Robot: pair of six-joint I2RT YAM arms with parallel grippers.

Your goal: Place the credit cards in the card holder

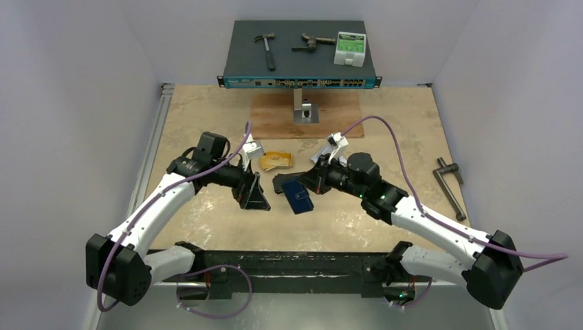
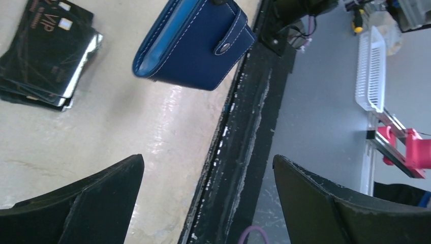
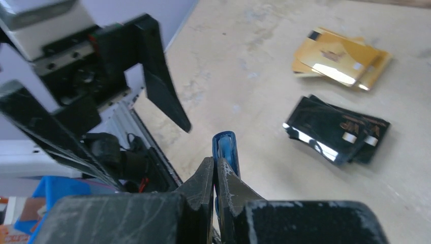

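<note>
A dark blue card holder [image 1: 298, 197] with a snap strap hangs above the table, and my right gripper [image 1: 317, 187] is shut on its edge. In the left wrist view the holder [image 2: 203, 48] appears tilted and raised off the surface. My left gripper [image 1: 257, 201] stands open to the left of the holder, nothing between its fingers. Black cards [image 3: 335, 129] lie stacked on the table, partly covered by the holder in the top view. Gold cards [image 1: 276, 160] lie behind them. Silver cards [image 1: 328, 152] are mostly hidden by the right arm.
Behind the cards is a wooden board [image 1: 271, 113] with a metal bracket. A rack unit [image 1: 295, 51] carrying hammers and a white box stands at the back. A metal tool [image 1: 450, 187] lies at the right edge. Bare table surrounds the cards.
</note>
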